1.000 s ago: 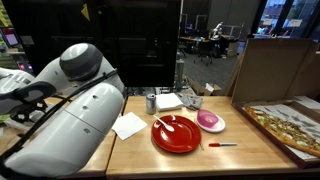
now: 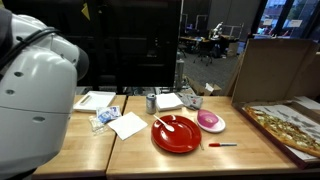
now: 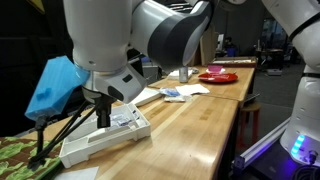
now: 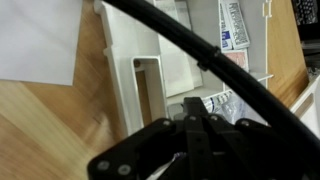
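In the wrist view, my gripper is shut, with nothing visible between its fingertips. It hangs over a white divided box (image 4: 126, 92) holding small printed packets (image 4: 234, 24) and a clear plastic item (image 4: 225, 104). The same white box (image 3: 72, 154) sits at the table's near end in exterior view 2, below the arm's wrist; the dark fingers can be made out there, over the box. Exterior view 1 shows only the big white arm link (image 2: 35, 100) at the left, with the gripper out of frame.
On the table are a red plate (image 2: 178, 146) with a white spoon, a pink bowl (image 2: 208, 117), a can (image 2: 151, 104), a red-capped marker (image 2: 222, 145) and white paper (image 2: 127, 125). An open pizza box (image 2: 280, 75) stands at the right. The front middle of the table is bare.
The arm has swung toward the left, uncovering the blue-and-white packet and white papers on the table. The plate, bowl and other tableware have stayed put.
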